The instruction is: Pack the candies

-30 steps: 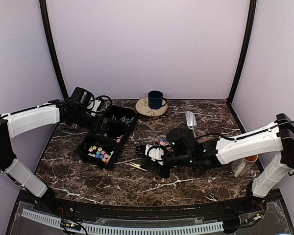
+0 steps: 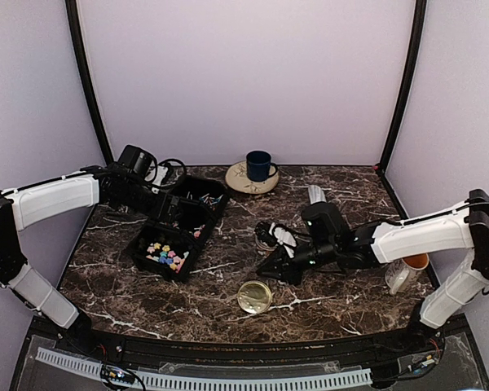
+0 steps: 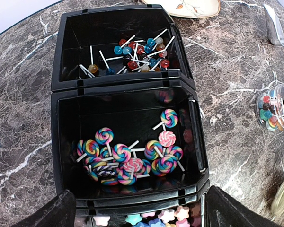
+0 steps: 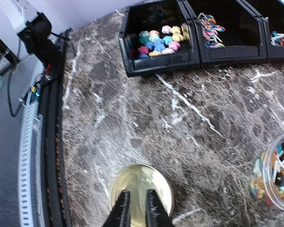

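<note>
Black three-part candy bin (image 2: 197, 254) stands at left: star candies (image 4: 161, 41) in the near section, swirl lollipops (image 3: 132, 163) in the middle, ball lollipops (image 3: 137, 54) at the back. My left gripper is open above it, empty. A clear jar (image 4: 270, 177) holding mixed candies is uncovered, partly hidden by the right arm in the top view. Just beyond the fingertips of my right gripper is a round gold lid (image 2: 254, 298). A narrow gap shows between those fingers, with the lid behind; they do not touch it.
At the back a dark blue mug (image 2: 259, 166) sits on a pale plate (image 2: 236, 181). A metal scoop (image 3: 273, 27) lies behind the jar. Far right stands a white cup (image 2: 403, 274). The front centre table is mostly bare.
My right gripper has gone right and slightly toward the back, leaving the lid on the table in front of it. Seen nearly edge-on before, the lid now shows its round face. The left arm has stayed still.
</note>
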